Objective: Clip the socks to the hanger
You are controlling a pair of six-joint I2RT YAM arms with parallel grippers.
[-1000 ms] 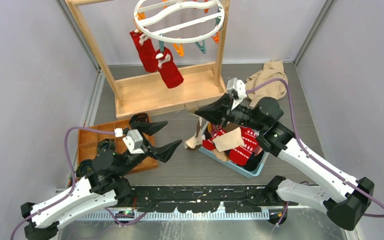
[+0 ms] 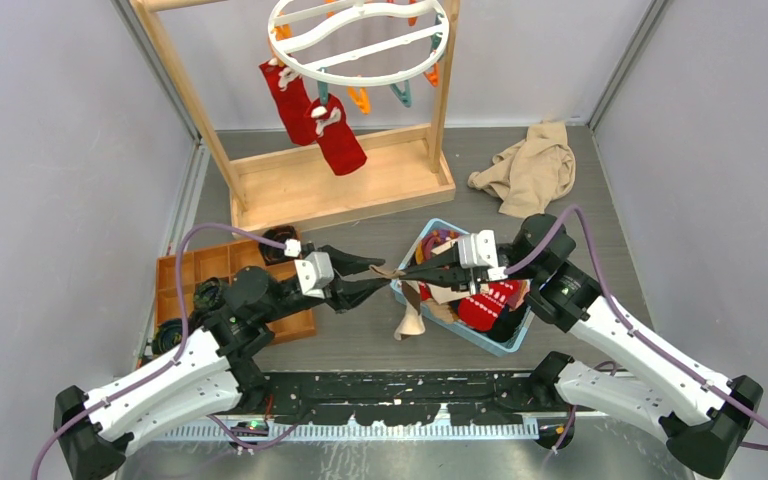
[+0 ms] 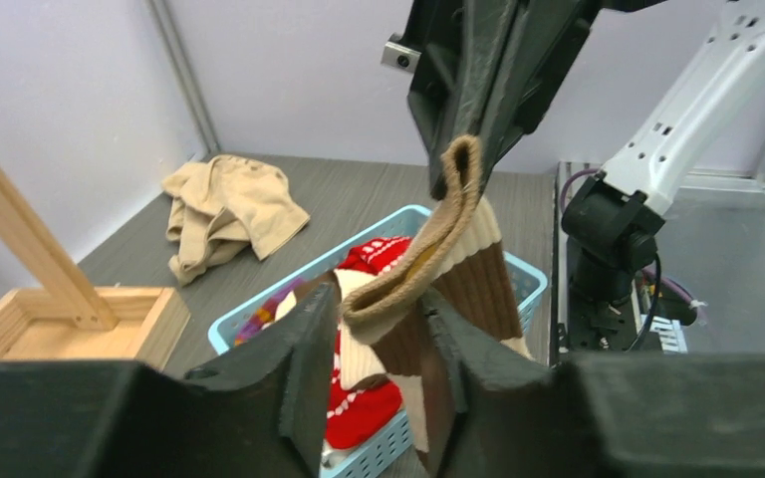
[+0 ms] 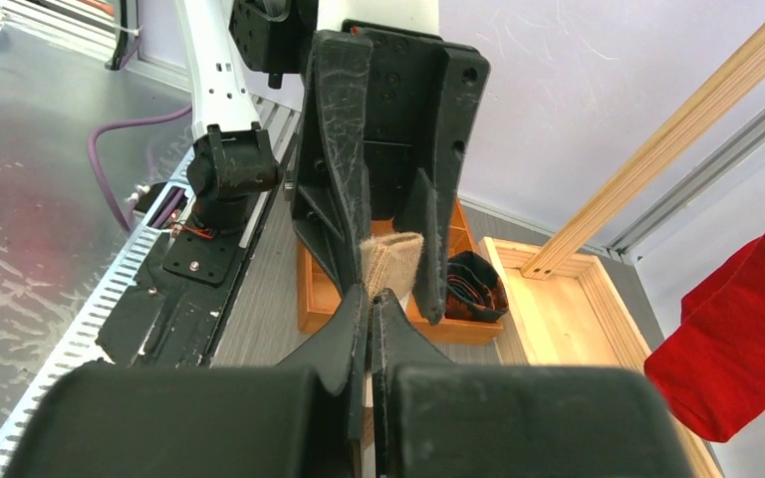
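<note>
A brown-and-cream sock (image 2: pixel 410 312) hangs from my right gripper (image 2: pixel 400 276), which is shut on one side of its cuff. In the left wrist view the cuff (image 3: pixel 428 249) reaches out from the right gripper's fingers as a folded loop. My left gripper stands part open at the cuff's free end, with its fingers on either side; whether they touch the cloth I cannot tell. Two red socks (image 2: pixel 342 145) hang by clips from the round white hanger (image 2: pixel 365 80) at the top, with several orange and teal clips around its rim.
Beneath the right gripper stands a blue basket (image 2: pixel 500 349) of socks. An orange divided tray (image 2: pixel 295 327) lies under the left arm. The hanger's wooden stand (image 2: pixel 390 170) is at the back, and a beige cloth (image 2: pixel 535 168) lies to its right.
My left gripper has moved right to the sock's cuff, its fingers narrowing. My right gripper swung toward the front and levelled out, carrying the sock with it.
</note>
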